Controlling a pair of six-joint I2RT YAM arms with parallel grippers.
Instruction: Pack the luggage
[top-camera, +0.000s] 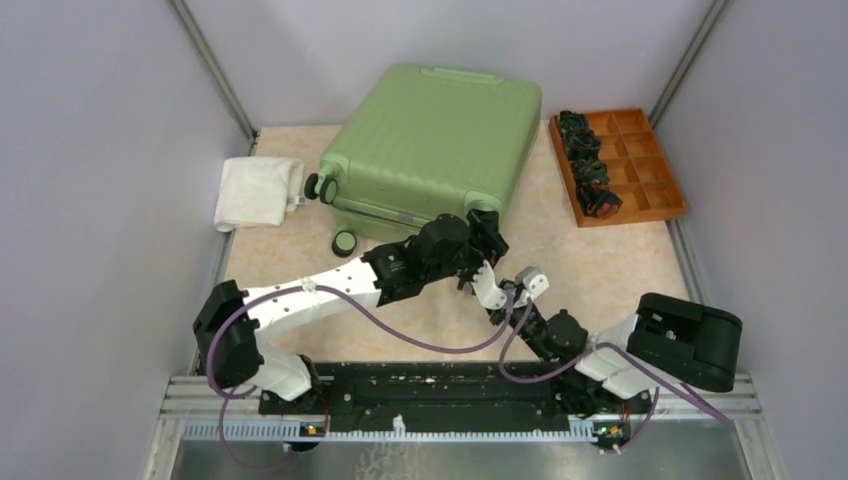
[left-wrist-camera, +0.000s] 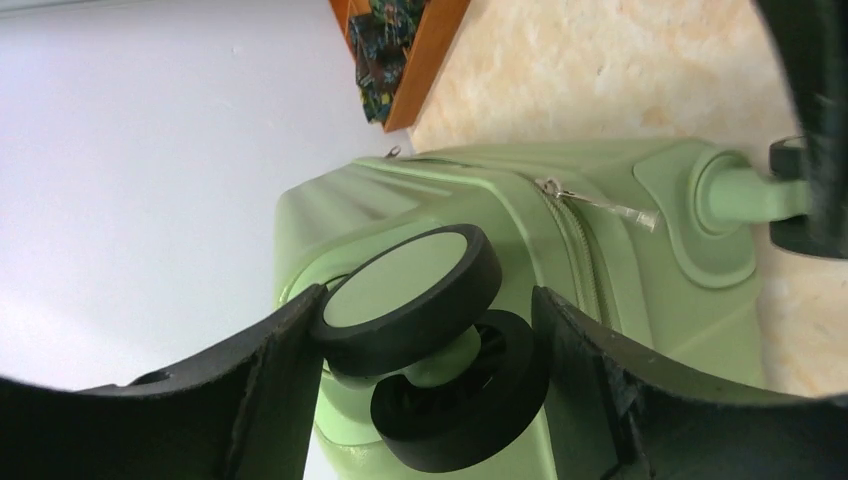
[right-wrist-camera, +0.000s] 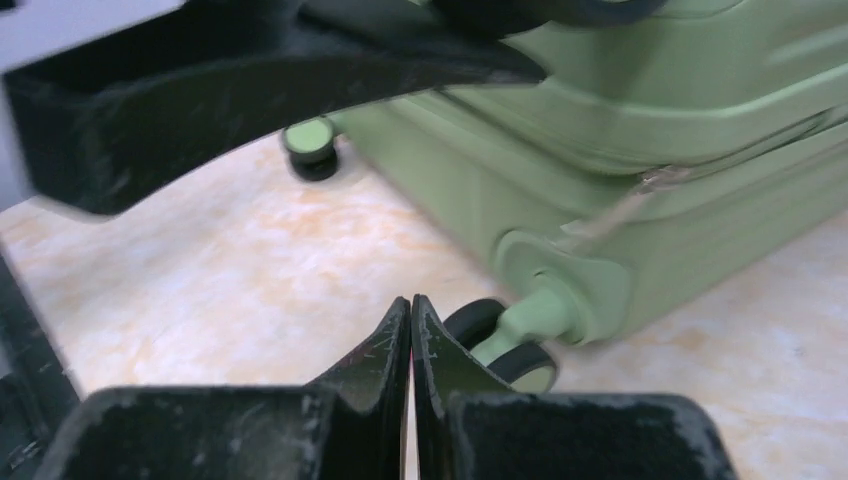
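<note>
The green suitcase (top-camera: 430, 140) lies closed on its side, wheels toward the front. My left gripper is at its front-right corner, fingers either side of a black-and-green double wheel (left-wrist-camera: 395, 290), seemingly closed on it. A zipper pull (left-wrist-camera: 605, 205) hangs on the side. My right gripper is shut with nothing visible between its tips, low in front of a lower wheel (right-wrist-camera: 525, 362) of the suitcase.
A white folded towel (top-camera: 255, 190) lies at left. A wooden compartment tray (top-camera: 650, 170) holding dark bundles is at back right. The front table is bare around the arms.
</note>
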